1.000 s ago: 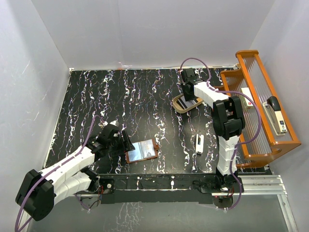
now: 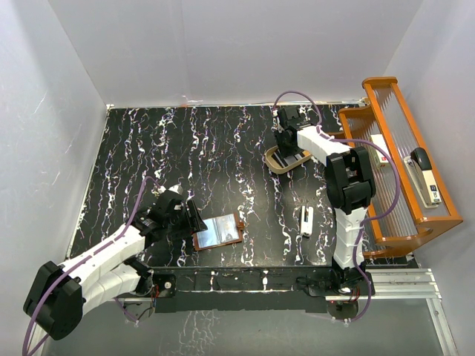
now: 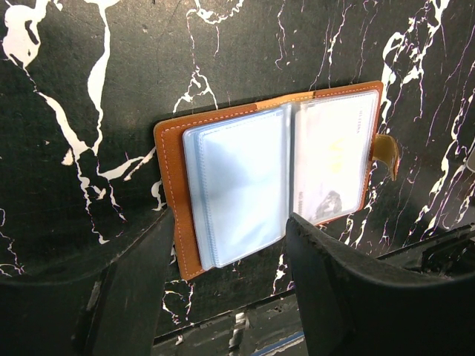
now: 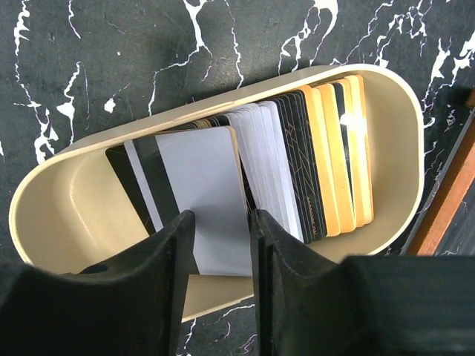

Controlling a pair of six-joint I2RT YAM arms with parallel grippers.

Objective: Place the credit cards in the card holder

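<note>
A beige tray (image 4: 89,200) holds stacked cards: white, black and orange ones, with a silver card (image 4: 200,170) on top at left. My right gripper is low over that silver card, fingers part open at its lower portion; whether they grip it cannot be told. The open brown card holder (image 3: 178,193), with clear sleeves, lies on the table at lower middle of the top view. My left gripper stands open over the holder, nothing between its fingers.
A wooden rack (image 2: 408,148) with small items stands at the right. A small white object (image 2: 306,222) lies right of the holder. The table's middle and back left are clear.
My right gripper has shifted slightly at the card tray. The left arm and holder have not moved.
</note>
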